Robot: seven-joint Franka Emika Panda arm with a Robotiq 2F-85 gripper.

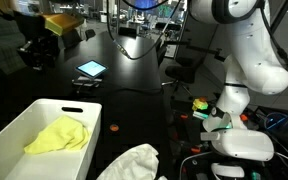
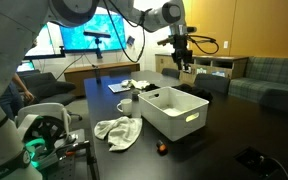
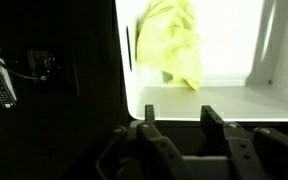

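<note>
The yellow cloth lies crumpled on the floor of the white box, near its far side. In exterior view 2 the box hides the cloth behind its walls. From the wrist view, the yellow cloth rests inside the box, apart from my fingers. My gripper is above the box's edge, its fingers spread and empty. Exterior view 1 has the gripper high up at the left, clear of the cloth.
A white cloth lies on the dark table beside the box, with a small orange object close by. A white mug stands behind the white cloth. A tablet is farther back. Dark table has a black device with a cable on it at the right in exterior view 2.
</note>
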